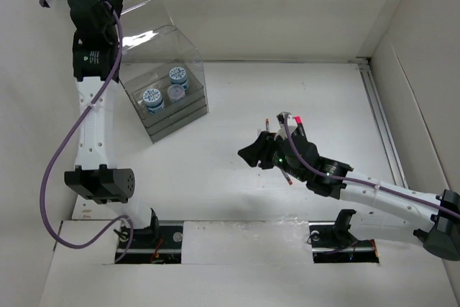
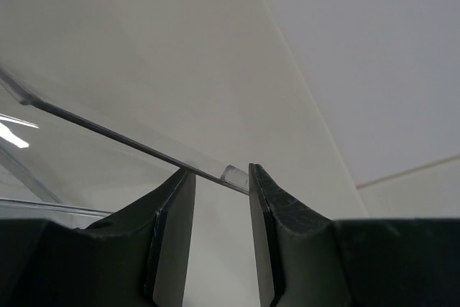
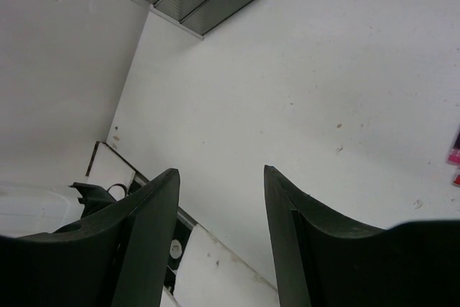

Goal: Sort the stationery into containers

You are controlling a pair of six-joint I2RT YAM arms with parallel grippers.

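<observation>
A clear acrylic container [image 1: 169, 121] with several blue-labelled jars [image 1: 153, 100] stands at the back left, its lid raised. My left gripper is up by the lid edge [image 2: 115, 134], part open; whether that edge lies between the fingers is unclear. My right gripper [image 1: 251, 150] hangs open over the table, nothing between its fingers. Pens [image 1: 289, 180] and red items [image 3: 454, 154] lie partly hidden under the right arm.
The white table [image 1: 215, 177] is clear through the middle. Walls enclose the back and sides, with a metal rail [image 1: 381, 120] along the right edge.
</observation>
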